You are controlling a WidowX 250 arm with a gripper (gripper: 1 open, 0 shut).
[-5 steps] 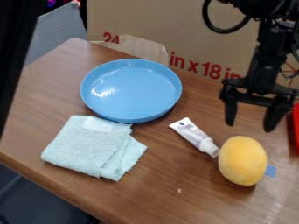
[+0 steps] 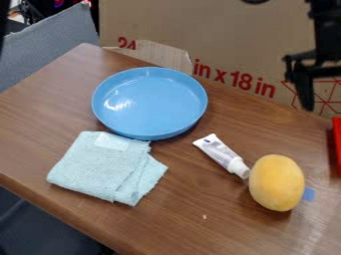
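Note:
My black gripper (image 2: 309, 80) is at the upper right edge, partly out of frame and blurred, its fingers hanging above the table, clear of the objects and with nothing seen between them. A blue round plate (image 2: 150, 102) lies at the back left of the wooden table (image 2: 160, 229). In front of it is a folded pale blue cloth (image 2: 107, 167). A white tube (image 2: 218, 153) lies in the middle right, its cap toward a yellow oval object (image 2: 277, 183) near the front right.
A cardboard box wall (image 2: 200, 30) stands behind the table. A red object (image 2: 334, 149) is cut off at the right edge. The left front of the table has the folded cloth on it.
My gripper has moved up and to the right, away from above the yellow object and partly out of frame. The objects on the table have not moved.

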